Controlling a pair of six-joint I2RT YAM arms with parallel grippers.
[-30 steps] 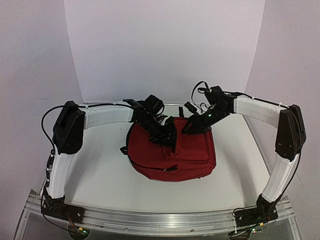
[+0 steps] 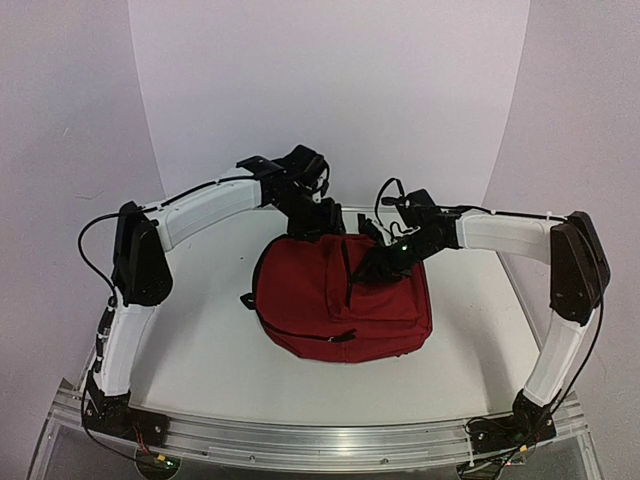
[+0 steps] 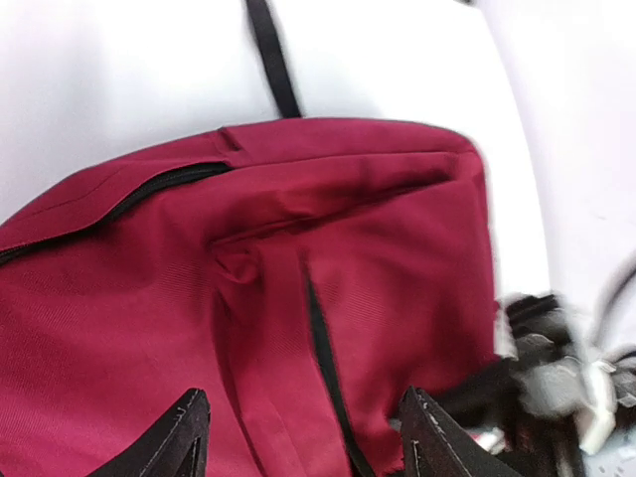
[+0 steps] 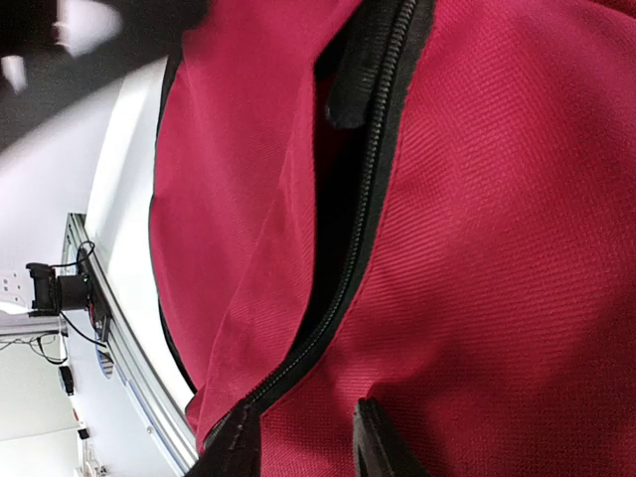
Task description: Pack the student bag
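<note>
A red bag (image 2: pixel 300 340) lies flat on the white table, with its front pocket zipper (image 4: pixel 373 159) partly unzipped in the right wrist view. My left gripper (image 2: pixel 325 226) is over the bag's upper edge. Its two fingers (image 3: pixel 179 437) stand wide apart above the red cloth, nothing between them. Over the pocket opening, on the bag's right half, is my right gripper (image 2: pixel 372 268); its fingers (image 4: pixel 237 442) are apart, with only red cloth visible beyond the gap. What lies inside the pocket is hidden.
Bare white table (image 2: pixel 190 340) surrounds the bag on both sides and in front. A black strap (image 3: pixel 271 60) extends from the bag's top edge. The two grippers are close together above the bag.
My left gripper has moved up and slightly left, from the pocket's middle to the bag's upper edge. The right gripper has come down and left onto the pocket. The bag has stayed put.
</note>
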